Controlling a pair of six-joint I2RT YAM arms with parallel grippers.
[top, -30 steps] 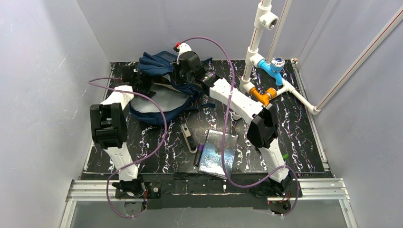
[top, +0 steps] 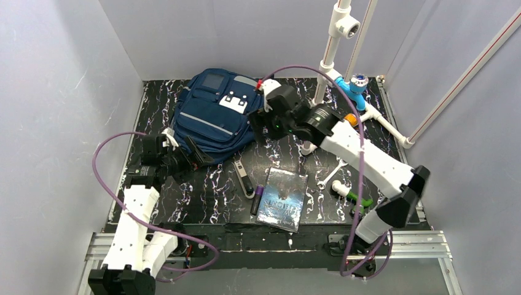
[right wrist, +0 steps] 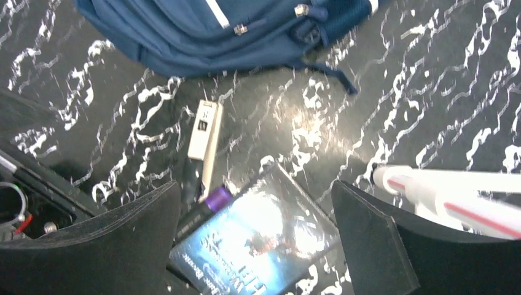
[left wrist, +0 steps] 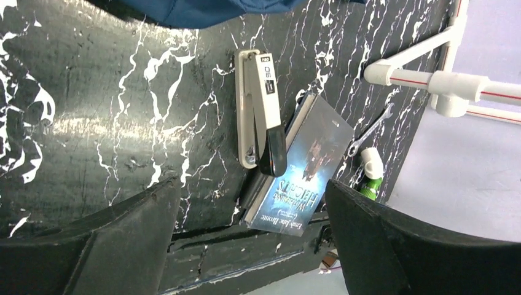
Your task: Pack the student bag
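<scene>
The blue student bag [top: 212, 117] lies at the back left, its flap folded down over the top and its opening out of sight in the top view. Off its near left corner, my left gripper [top: 194, 163] is open, and bare tabletop and a stapler [left wrist: 263, 114] show between its spread fingers. My right gripper [top: 260, 128] hangs by the bag's right side, also open and empty. The stapler, a dark marker with a purple cap [top: 259, 190] and a shrink-wrapped book [top: 282, 200] lie in a row at the front middle.
White pipework with a blue valve [top: 353, 92] stands at the back right. Near it lie a wrench [top: 332, 174] and a green-handled piece with a white head [top: 340, 188]. Tabletop left of the stapler is clear.
The bag's flap, earlier held up with the grey interior showing, now lies down over it. My left gripper has come forward out of the bag; the right one has moved right and toward the front.
</scene>
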